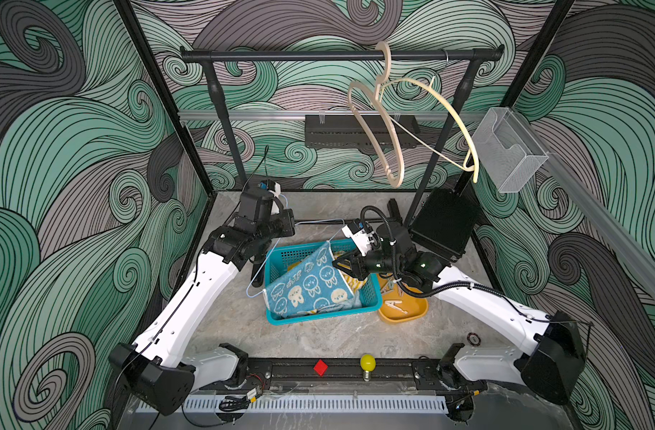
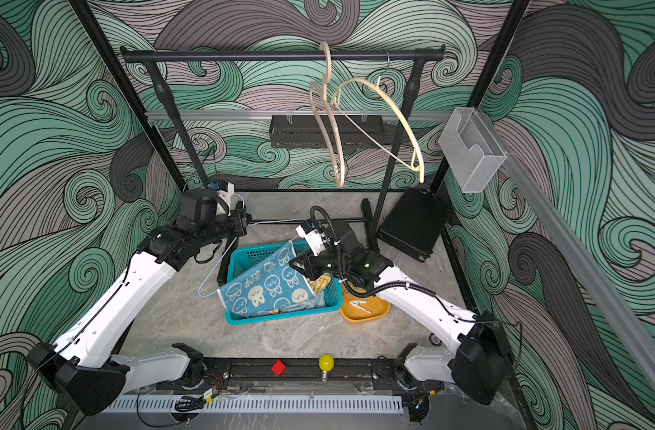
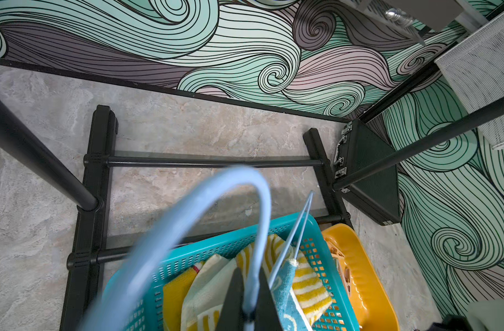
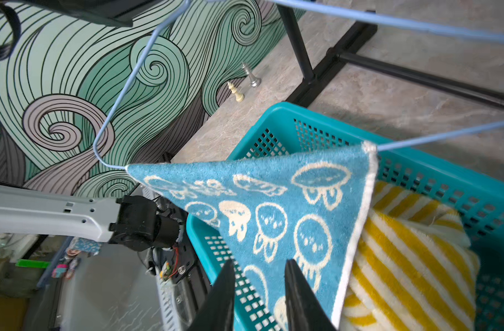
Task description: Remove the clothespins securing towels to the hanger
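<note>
A blue towel with white rabbit figures [image 1: 311, 281] hangs over the bar of a light blue wire hanger [image 4: 119, 102], its lower part in the teal basket. My left gripper is shut on the hanger near its hook. In the right wrist view no clothespin shows on the towel's visible upper edge. My right gripper stands open in front of the towel, with a clear gap between its fingers. White clothespins [image 1: 395, 306] lie in the orange bowl [image 1: 406, 315].
In the teal basket [image 1: 273, 315] are yellow-and-white striped cloths [image 4: 412, 259]. Two beige hangers [image 1: 395, 154] hang from the black rack rail [image 1: 298, 55]. A black case [image 1: 445, 223] stands at back right. A red block and a yellow bulb lie on the front floor strip.
</note>
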